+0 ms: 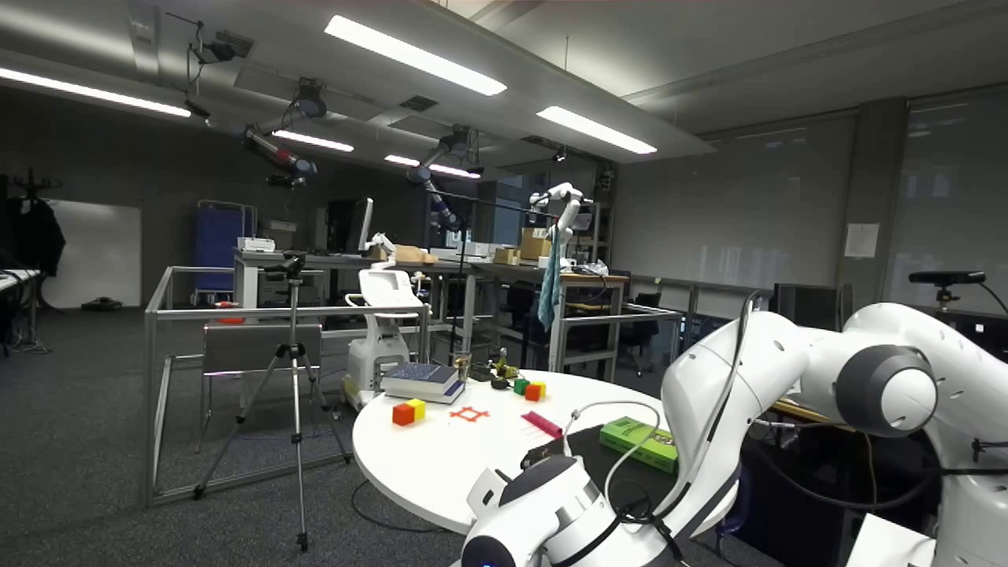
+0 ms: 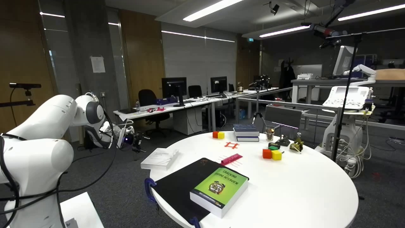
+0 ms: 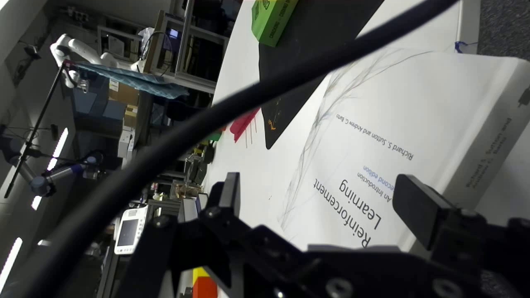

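A white book titled Reinforcement Learning (image 3: 367,134) fills much of the wrist view, and its spine faces the table's edge. My gripper is open, its fingers wide apart with nothing held. One finger (image 3: 417,203) overlaps the book's spine edge in that view; the other (image 3: 231,191) is over the bare table side. Contact cannot be made out. From exterior view 2, the gripper (image 2: 141,142) appears off the table's edge behind the white book (image 2: 159,159). In exterior view 1 the arm hides the white book, and the fingers do not show.
On the round table (image 2: 288,190) a green book (image 2: 224,186) lies partly on a black mat (image 2: 178,186). A pink piece (image 2: 231,159), coloured cubes (image 2: 271,154), dark books (image 2: 246,133) and small figures stand farther back. A black cable (image 3: 258,94) crosses the wrist view.
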